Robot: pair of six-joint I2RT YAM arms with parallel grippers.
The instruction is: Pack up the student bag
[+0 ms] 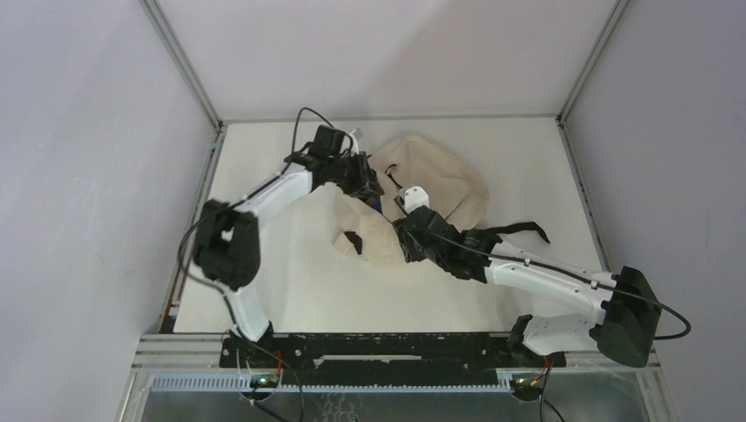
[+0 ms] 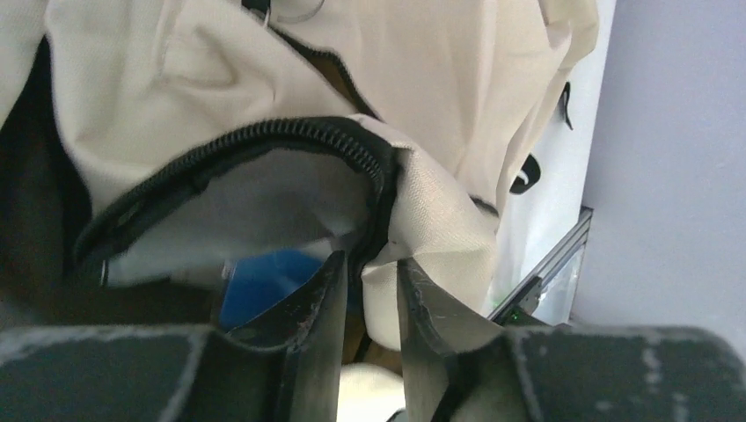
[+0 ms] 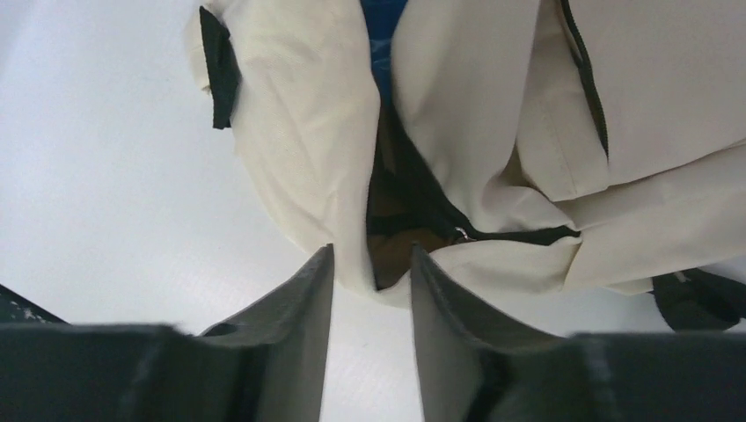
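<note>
A cream bag (image 1: 435,167) lies with its black-zippered mouth gaping. Something blue sits inside it, seen as a blue item (image 2: 268,286) in the left wrist view and near the top edge of the right wrist view. My left gripper is at the mouth, its fingers parted, with cream fabric and zipper edge showing in the gap; whether they touch the cloth is unclear. Over the near end of the opening is my right gripper, open, with the bag's lower corner (image 3: 356,264) visible beyond its fingertips and nothing gripped.
A black strap (image 1: 519,229) trails from the bag to the right. Another black tab (image 3: 220,70) is on the bag's left flap. White table (image 1: 290,290) is bare to the left and in front. Both grippers are close together over the bag.
</note>
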